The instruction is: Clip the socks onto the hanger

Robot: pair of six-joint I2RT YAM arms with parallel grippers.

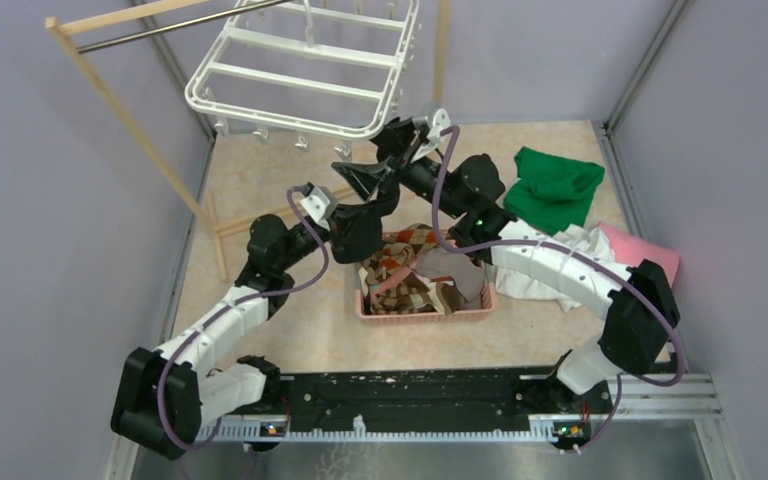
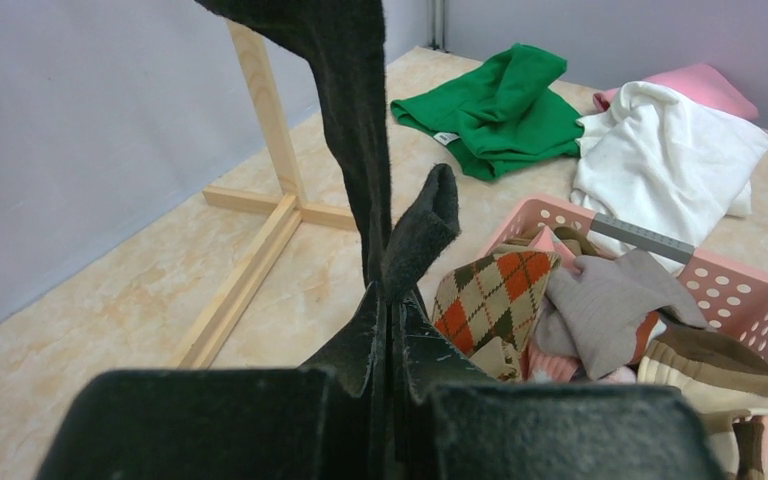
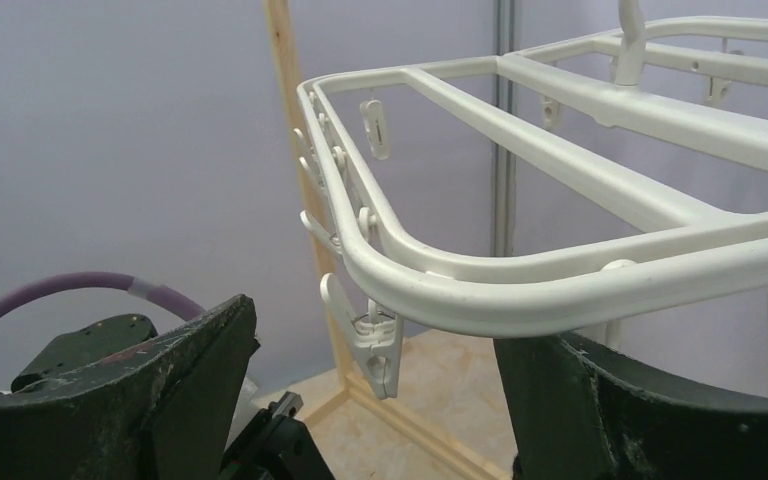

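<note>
My left gripper is shut with a thin pinch of dark grey sock (image 2: 422,235) between its fingertips. Dark cloth also rises from there past the upper edge of the left wrist view; its far end is hidden. In the top view a dark sock part (image 1: 358,240) hangs below this gripper. Higher and to the right, my right gripper is open and empty at the corner of the white hanger (image 3: 560,312). A white clip (image 3: 372,345) dangles between its spread fingers, seemingly untouched.
The pink basket (image 1: 425,317) with patterned and grey socks stands below the grippers. Green cloth (image 1: 550,190), white cloth (image 1: 545,275) and a pink piece (image 1: 642,250) lie at the right. A wooden stand (image 1: 125,120) rises at the left. The two grippers are close together.
</note>
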